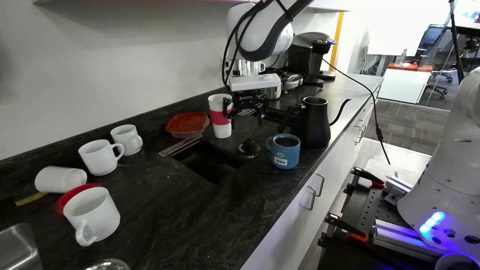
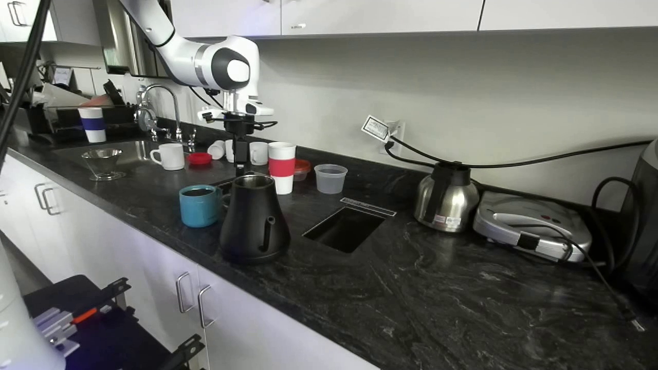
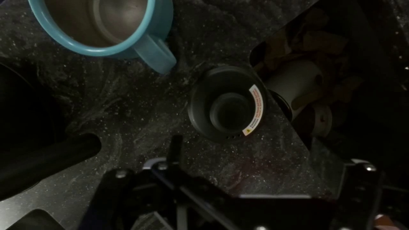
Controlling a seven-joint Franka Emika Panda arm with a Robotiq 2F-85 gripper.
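My gripper hangs above the counter with its fingers spread and nothing between them. Under it, beside a rectangular opening, lies a round black lid with a knob and a curved warning label. A blue mug stands close by, its handle turned toward the lid in the wrist view. Behind the mug is a black gooseneck kettle, upright and uncovered at the top. The white cup with a red band stands on the wall side of my gripper.
Two counter openings show, one near the lid and another beyond the kettle. A red-lidded container sits by the wall. Several white mugs, one of them nearest, cluster near the sink. A steel carafe stands at the back.
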